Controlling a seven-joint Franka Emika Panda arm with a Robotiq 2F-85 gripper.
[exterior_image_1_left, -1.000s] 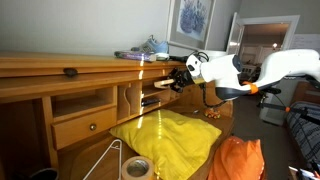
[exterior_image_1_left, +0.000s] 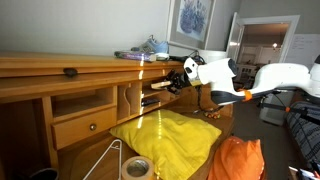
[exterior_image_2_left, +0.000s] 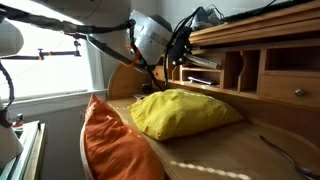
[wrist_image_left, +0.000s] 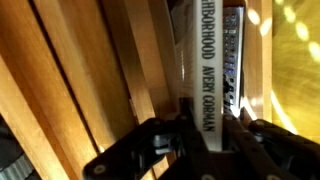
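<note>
A book (wrist_image_left: 207, 70), its white spine lettered "NEIGHBORHOOD AVERY CORMAN", runs between the fingers of my gripper, which is shut on it. From the side, the book (exterior_image_2_left: 202, 62) reaches out from the gripper (exterior_image_2_left: 178, 45) towards the desk hutch's open cubby, at shelf height. In the first exterior view the gripper (exterior_image_1_left: 182, 80) is right at the front of the hutch, with the pale book (exterior_image_1_left: 158, 84) at its tip. How deep the book sits in the cubby cannot be told.
Below the book lies a remote-like device (wrist_image_left: 231, 60) with buttons. A yellow cloth (exterior_image_1_left: 165, 140) covers part of the desktop, and an orange cloth (exterior_image_1_left: 236, 158) lies nearer. The hutch top (exterior_image_1_left: 80, 66) runs just above the gripper.
The arm's white forearm has swung slightly lower and to the left. The gripper and book stay at almost the same place by the cubby.
</note>
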